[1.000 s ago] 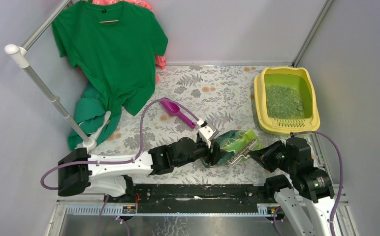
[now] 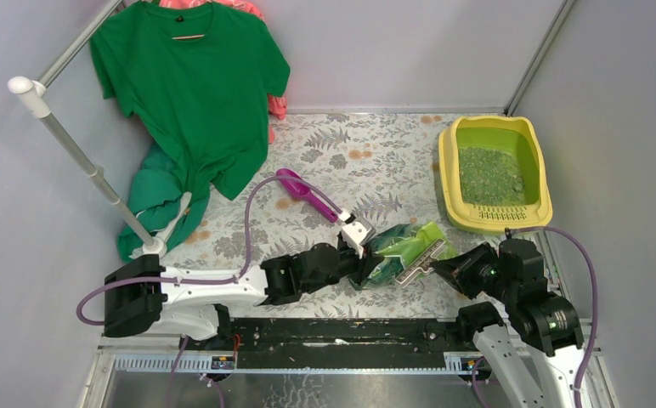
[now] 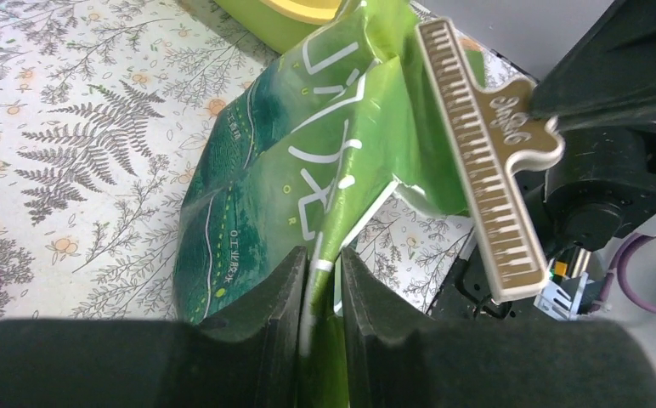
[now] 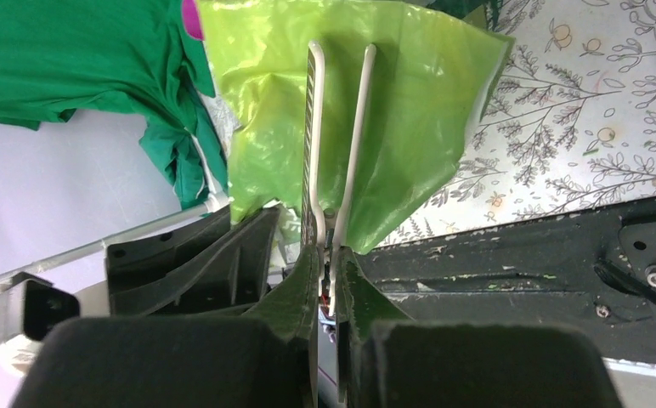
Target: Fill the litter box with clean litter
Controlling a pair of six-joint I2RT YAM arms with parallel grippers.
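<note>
My left gripper is shut on the edge of the green litter bag (image 3: 265, 204), which rests on the patterned floor. The bag's light green mouth end (image 4: 410, 110) spreads out near the right gripper. A pale toothed clip (image 3: 482, 161) is pinched at its handle by my right gripper. Its two long bars stand slightly apart in the right wrist view, over the bag's light green film. Whether film lies between the bars is hard to tell. The yellow litter box (image 2: 448, 178) at the right back has greenish litter (image 2: 490, 174) on its bottom.
A magenta scoop (image 2: 308, 195) lies on the floor left of the bag. The green shirt (image 2: 193, 93) hangs on a white rack (image 2: 78, 144) at the left. Patterned floor (image 2: 384, 161) is clear between scoop and box. Walls bound the back and right.
Both arms have shifted only very slightly, the left arm's rear a little to the right. Bag, clip, scoop and box look almost unchanged.
</note>
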